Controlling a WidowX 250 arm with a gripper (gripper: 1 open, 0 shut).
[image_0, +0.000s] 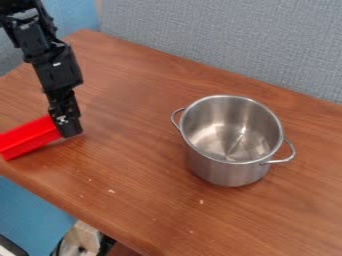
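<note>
A long red block (27, 139) lies at the left of the wooden table, angled toward its front left edge. My gripper (63, 124) reaches down from the upper left and is shut on the block's right end. To the right stands a steel pot (230, 160) with two side handles, upright and empty, apart from the block.
The table (174, 215) is clear between the block and the pot and at the back. A grey textured wall (221, 35) runs along the back edge. Blue floor shows beyond the front left edge.
</note>
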